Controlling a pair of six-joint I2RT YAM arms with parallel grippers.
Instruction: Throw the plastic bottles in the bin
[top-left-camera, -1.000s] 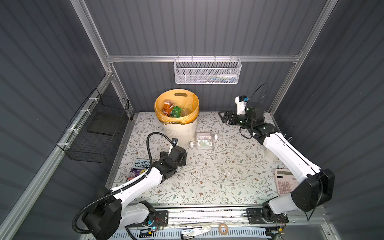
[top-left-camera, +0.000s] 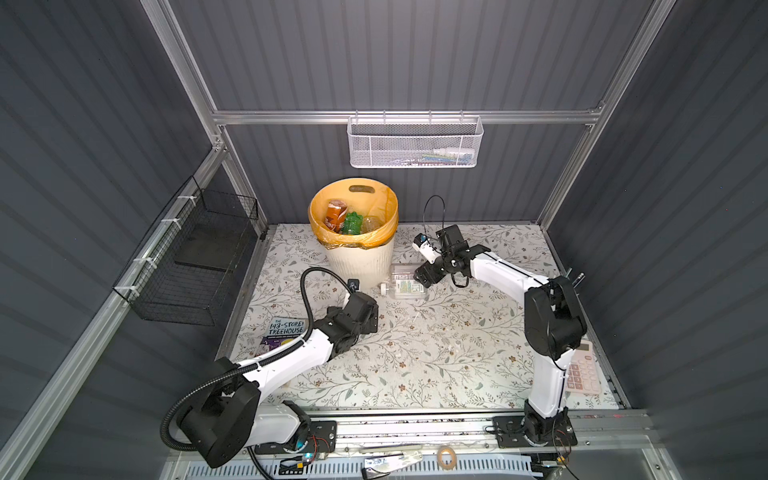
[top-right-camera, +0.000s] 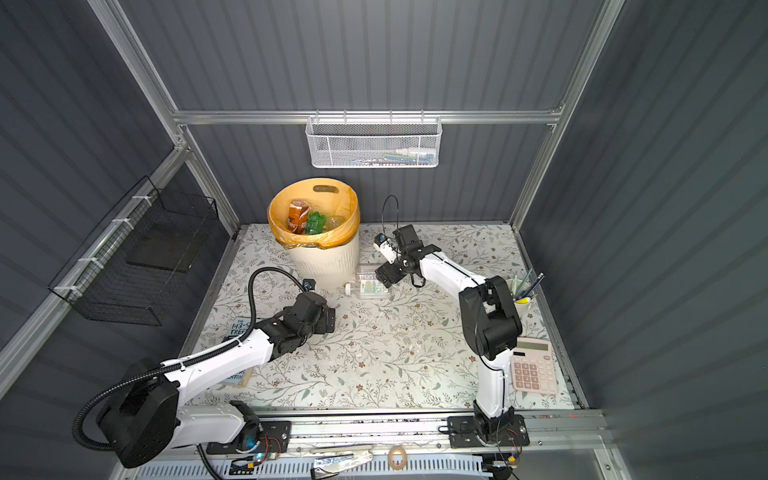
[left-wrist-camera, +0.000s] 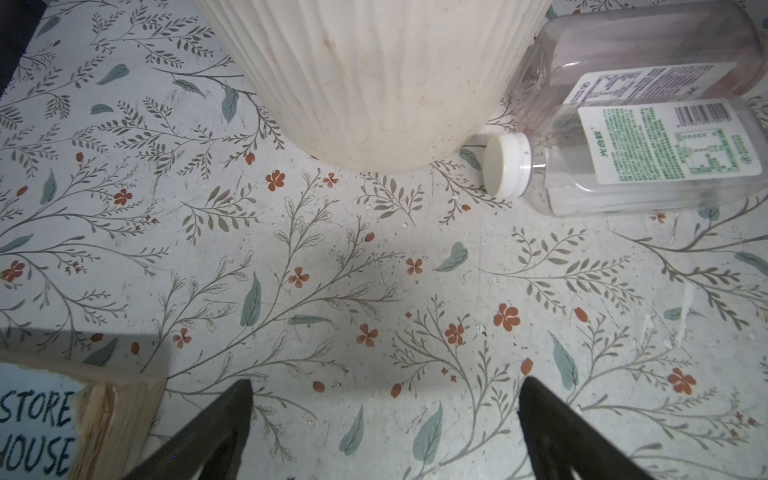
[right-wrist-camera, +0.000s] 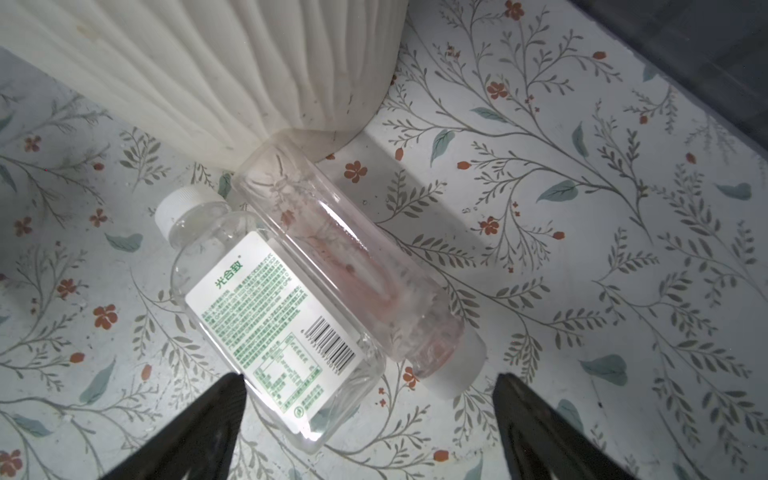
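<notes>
The bin (top-left-camera: 360, 260) with orange liner stands at the back, holding several bottles. Two clear bottles lie side by side at its foot: a labelled one (right-wrist-camera: 280, 328) and a pinkish one (right-wrist-camera: 352, 264), caps at opposite ends. My open right gripper is just above them, its fingers near the cap end of the pinkish bottle. My left gripper stands open low over the table, left front of the bottles, with nothing between its fingers.
A book (top-left-camera: 285, 326) lies front left, a pink calculator (top-right-camera: 533, 368) front right near a pen holder. Wire baskets hang on the back (top-left-camera: 414, 140) and left walls. The middle front table is clear.
My right gripper has come down and leftward to just over the two bottles. My left gripper has shifted slightly right.
</notes>
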